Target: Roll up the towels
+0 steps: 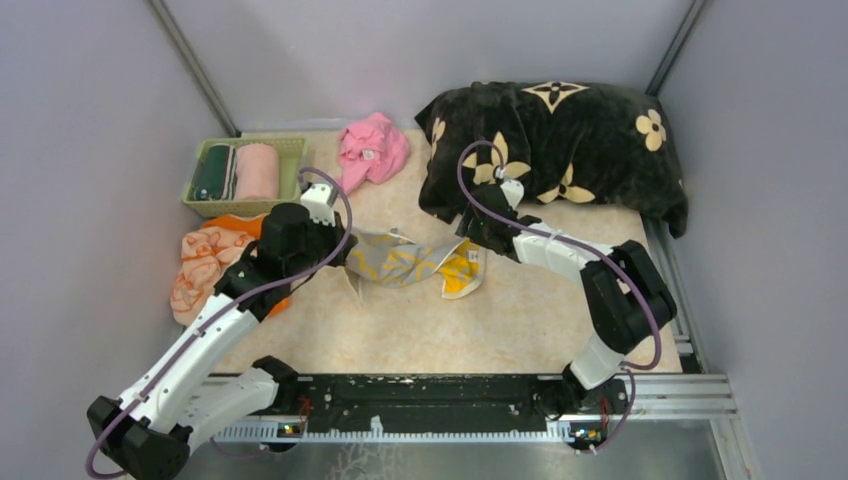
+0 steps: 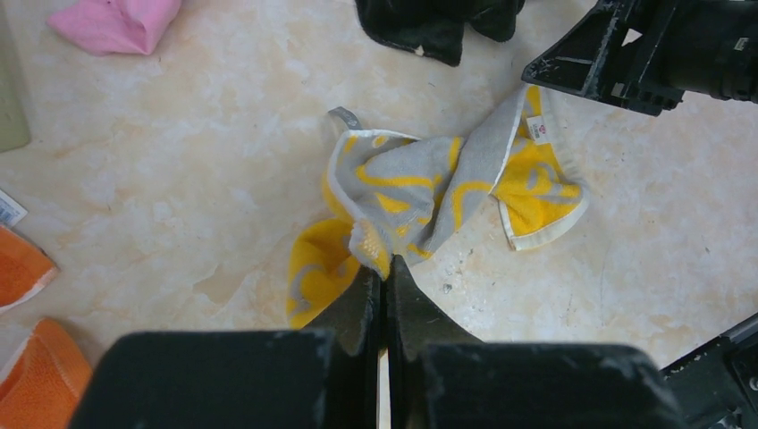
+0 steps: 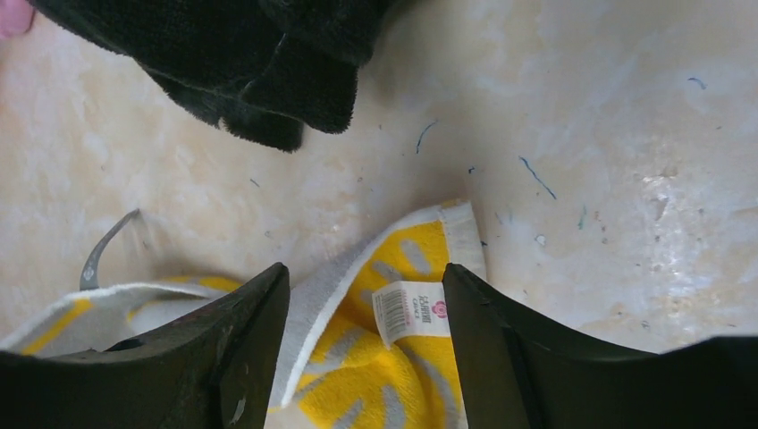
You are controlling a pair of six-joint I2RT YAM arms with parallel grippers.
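A grey and yellow towel [image 1: 397, 262] lies twisted on the table between my two grippers. In the left wrist view, my left gripper is shut on a pinched fold of this towel [image 2: 407, 183], whose edges spread away from the fingertips. My right gripper stands part open over the towel's far end. Between its fingers the yellow corner [image 3: 420, 241] with a white label [image 3: 411, 308] shows, not clamped. An orange towel [image 1: 222, 262] lies at the left, partly hidden by my left arm. A pink towel [image 1: 372, 148] sits crumpled at the back.
The green basket [image 1: 294, 160] at the back left holds a green roll [image 1: 214, 172] and a pink roll [image 1: 256, 172]. A large dark flowered cloth [image 1: 600, 140] fills the back right. Bare table [image 1: 420, 335] shows in front.
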